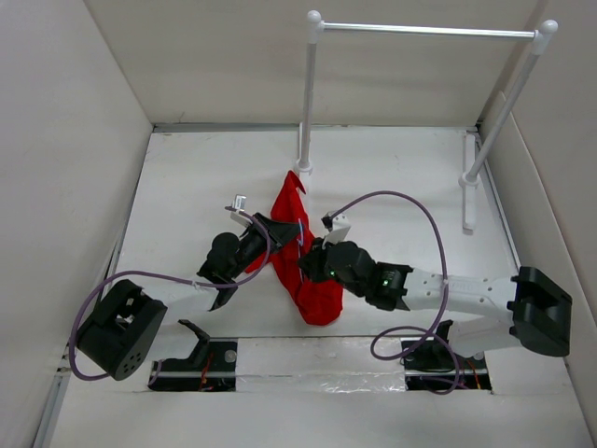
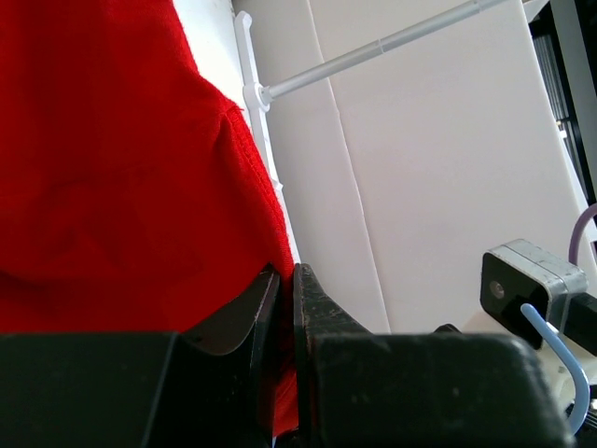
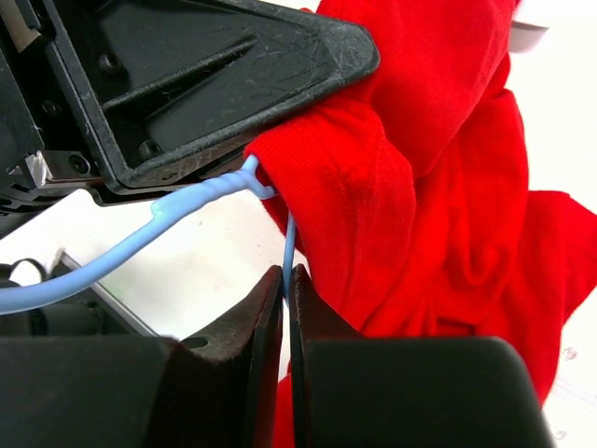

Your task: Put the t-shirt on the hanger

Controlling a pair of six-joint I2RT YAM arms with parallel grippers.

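Note:
The red t shirt (image 1: 319, 297) lies bunched below the rack's left post. My left gripper is shut on a folded edge of the shirt. The light blue hanger (image 3: 126, 245) runs into the shirt's folded opening beside the left gripper's black housing in the right wrist view; its thin part reaches down to my right gripper, which is shut on it. In the top view both grippers meet at the shirt's middle, the hanger upright between them.
A white rack with a metal bar (image 1: 420, 31) stands at the back on two posts (image 1: 308, 103). Walls enclose both sides. Bare floor (image 1: 401, 173) lies free between the posts and at the left.

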